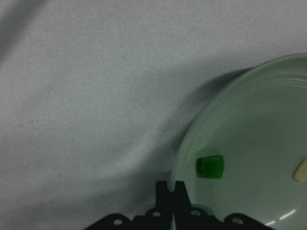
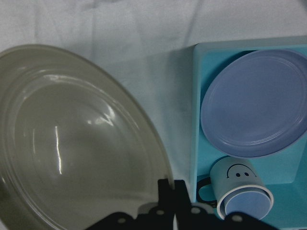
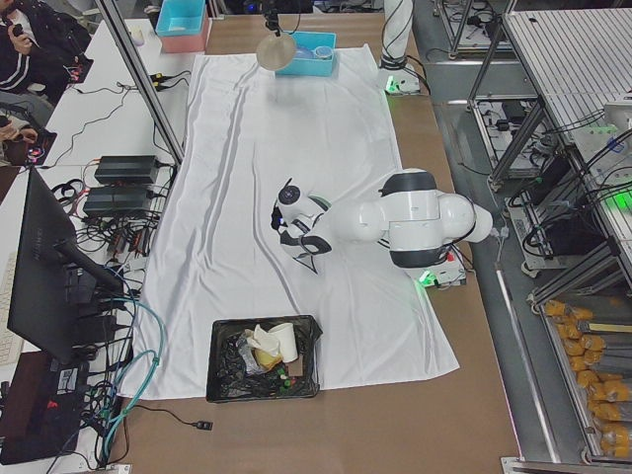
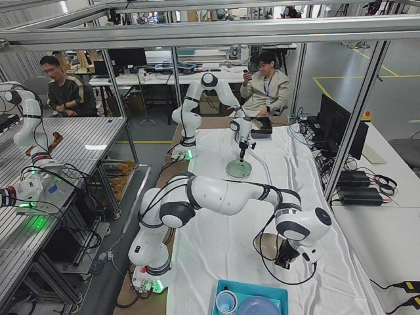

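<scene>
A pale green plate (image 1: 254,129) lies on the white cloth with a green piece (image 1: 210,166) and a cream piece (image 1: 301,170) on it. My left gripper is shut at that plate's rim, which runs between its fingertips. My right gripper is shut on the rim of a beige plate (image 2: 76,143), beside a turquoise bin (image 2: 196,110) holding a blue plate (image 2: 254,103) and a smiley mug (image 2: 230,177) with a blue cup inside.
A black tray (image 3: 222,355) with assorted items sits at the cloth's near end in the camera left view. Monitors (image 3: 44,276) and cables line the left side. The cloth's middle is largely clear.
</scene>
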